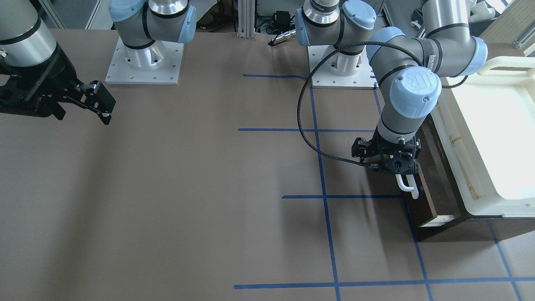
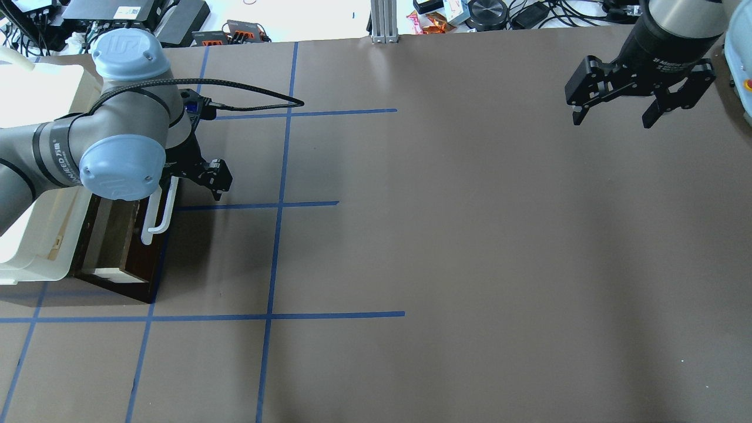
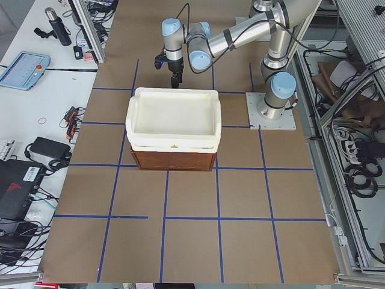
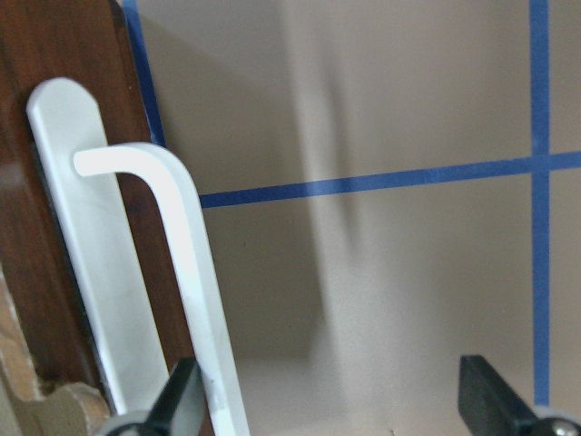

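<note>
My gripper (image 1: 386, 155) is at the white handle (image 1: 408, 186) on the wooden drawer (image 1: 426, 205) of a dark box, which has a white tray (image 1: 501, 135) on top. In the left wrist view the gripper has its fingers wide apart; the left finger touches the handle bar (image 4: 195, 254), which lies to that side rather than midway between them. In the top view the drawer (image 2: 134, 247) stands partly out of the box, showing some of its inside.
A second black gripper (image 2: 634, 91) hangs at the far side of the table, away from the box. The middle of the tabletop (image 2: 458, 211) is clear.
</note>
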